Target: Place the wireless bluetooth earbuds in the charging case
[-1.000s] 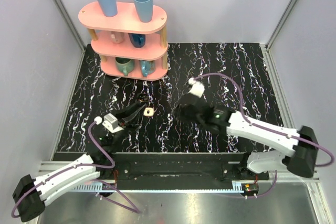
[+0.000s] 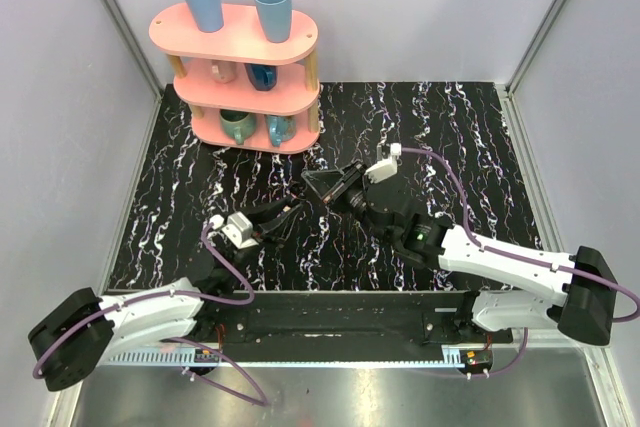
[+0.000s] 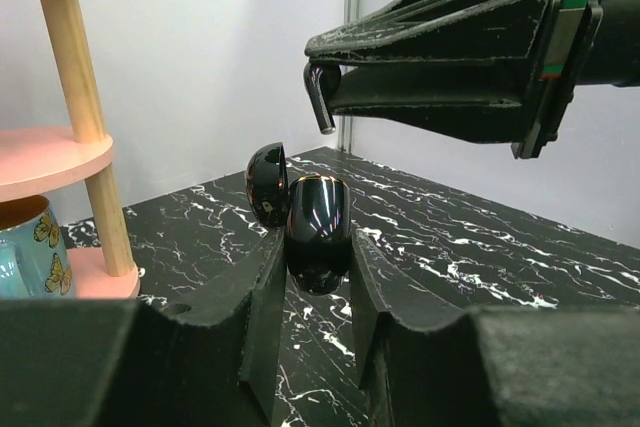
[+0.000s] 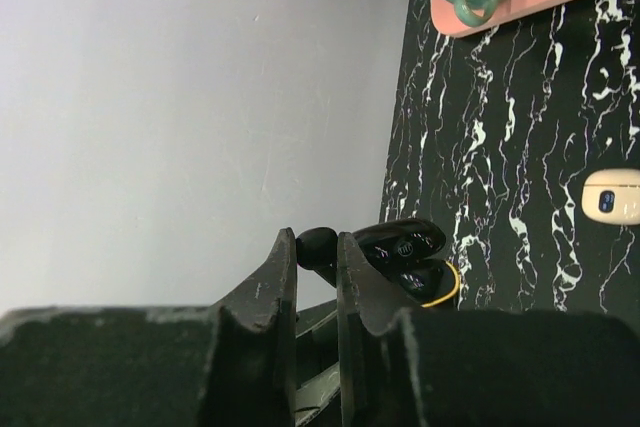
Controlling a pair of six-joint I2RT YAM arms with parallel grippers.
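Observation:
My left gripper is shut on the glossy black charging case, its lid raised. In the top view my right gripper is just above and right of it, holding a black earbud with the stem hanging down, over and slightly right of the open case in the left wrist view. In the right wrist view the earbud sits between the fingertips, with the case below and behind it. A cream-coloured object, perhaps another case, lies on the table.
A pink three-tier shelf with cups and mugs stands at the back left. The black marbled table is clear at the right, and walls border it.
My left gripper has moved right and slightly forward with the case. My right arm has swung up and left, bringing its gripper close to the case.

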